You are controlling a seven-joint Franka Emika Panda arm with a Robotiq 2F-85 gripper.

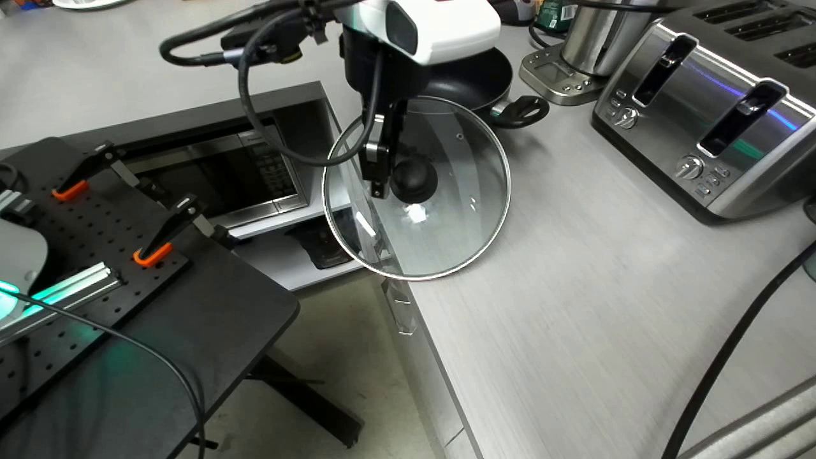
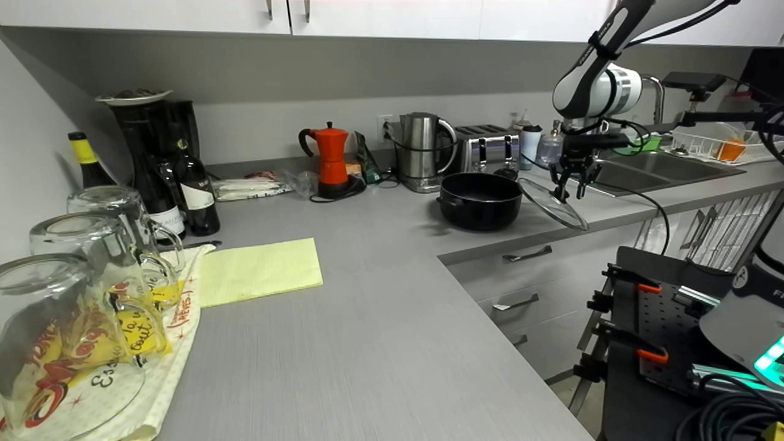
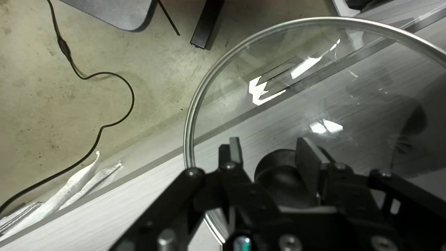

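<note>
A round glass lid (image 1: 459, 218) with a metal rim and black knob (image 1: 414, 180) hangs from my gripper (image 1: 380, 180), which is shut on that knob. In the wrist view, the knob (image 3: 282, 175) sits between the two fingers, and the glass spreads out beyond them. The lid (image 2: 551, 203) tilts in exterior view 2, just right of the black pot (image 2: 479, 206). Whether its edge touches the pot's side cannot be told. The pot is uncovered on the counter, partly hidden behind my arm and the lid in exterior view 1.
The lid overhangs the counter's front edge, above the drawers (image 2: 522, 294). A toaster (image 1: 711, 115) and kettle (image 2: 422, 150) stand behind. Bare counter (image 1: 581, 329) lies in the foreground of exterior view 1. A dark table (image 1: 222, 306) stands across the floor gap.
</note>
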